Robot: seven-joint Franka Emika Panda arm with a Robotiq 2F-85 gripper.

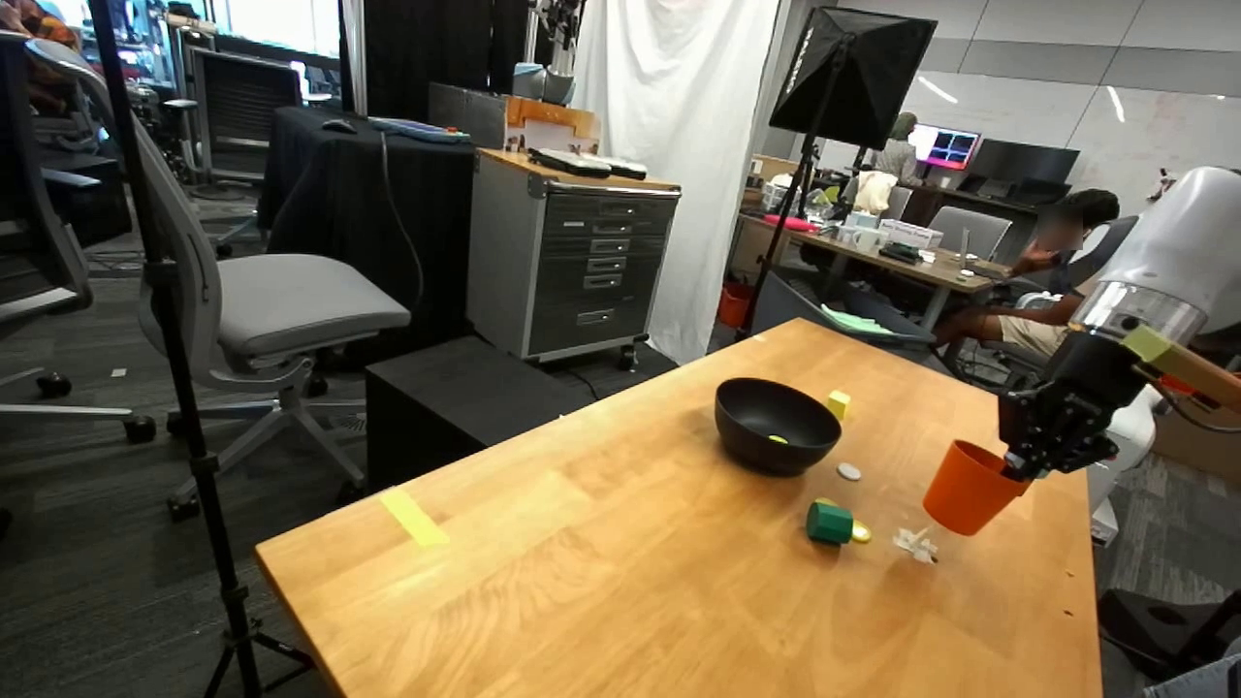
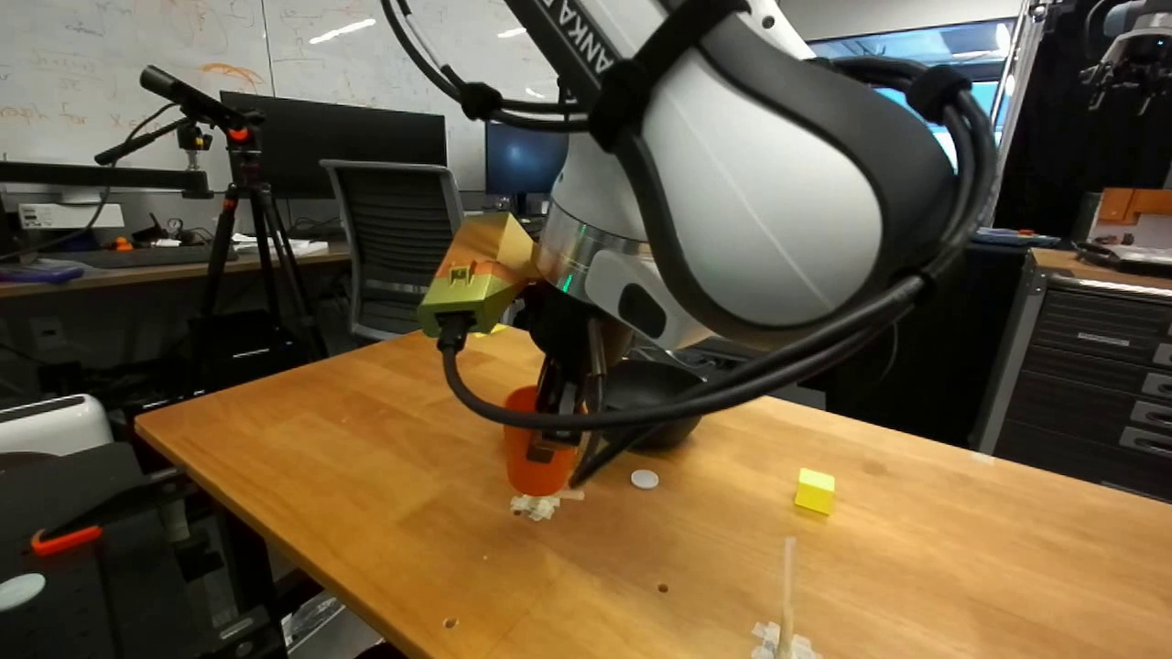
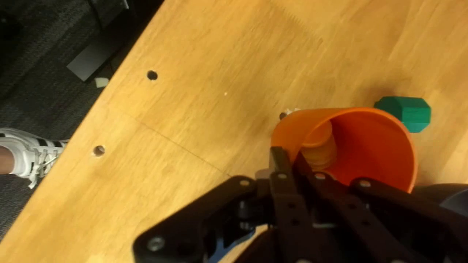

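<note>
My gripper is shut on the wall of an orange cup, one finger outside the rim and one inside. In the wrist view the cup's mouth tilts toward the right, and a pale round shape shows inside it. Exterior view 1 has the cup over the right part of the table, with a green block to its left. A black bowl sits farther back, with something small and yellow-green inside. Whether the cup's base touches the table cannot be told.
Near the bowl lie a yellow cube and a white disc. A yellow round piece touches the green block. Thin sticks are taped upright to the table, one stick nearest in exterior view 2. The table's left half is clear.
</note>
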